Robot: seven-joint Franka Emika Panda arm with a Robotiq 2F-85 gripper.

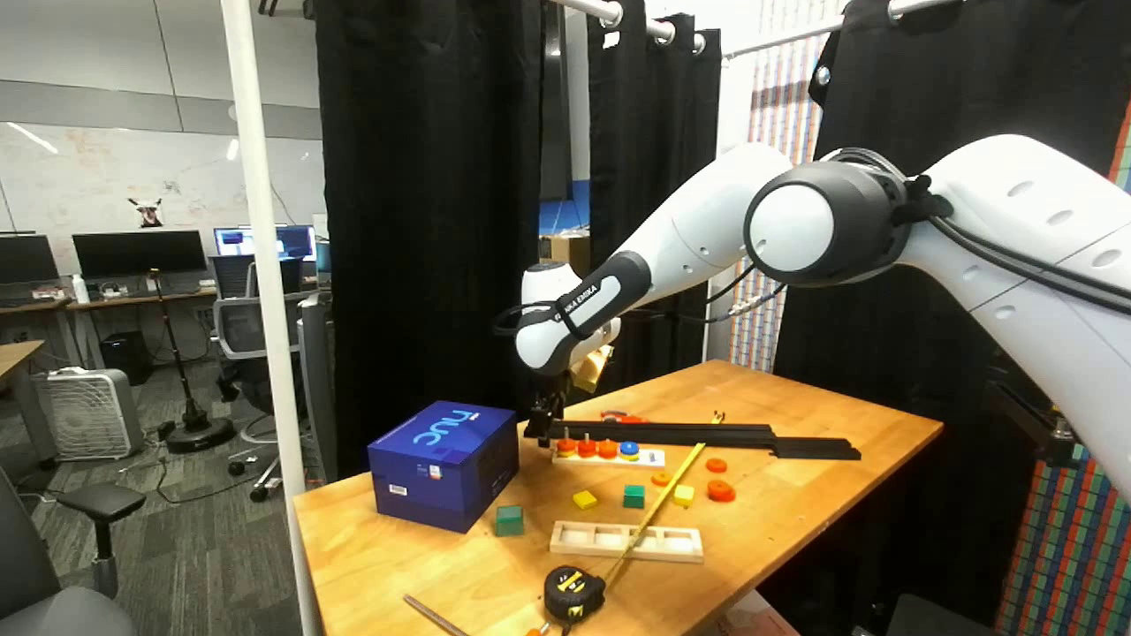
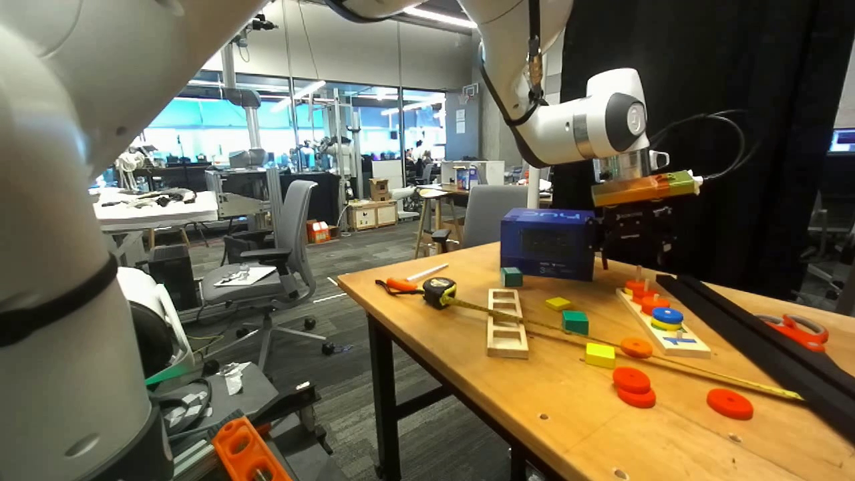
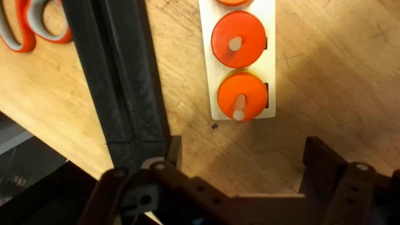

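In the wrist view my gripper is open, its two dark fingers wide apart with bare wood between them. Just beyond the fingertips lies the end of a pale peg board (image 3: 240, 71). An orange disc (image 3: 242, 95) sits on its end peg over a yellow one, and a red-orange disc (image 3: 238, 39) on the peg behind. Exterior view 2 shows a blue disc (image 2: 666, 316) on the same board. The gripper hangs low over the table by the blue box (image 2: 553, 244).
Black bars (image 3: 120, 75) run along the board's side, with red scissors (image 3: 28, 26) past them. Across the table lie a yellow tape measure (image 2: 439, 292), a wooden tray (image 2: 506, 351), a green block (image 2: 574, 321), a yellow block (image 2: 599, 354) and loose red discs (image 2: 729, 403).
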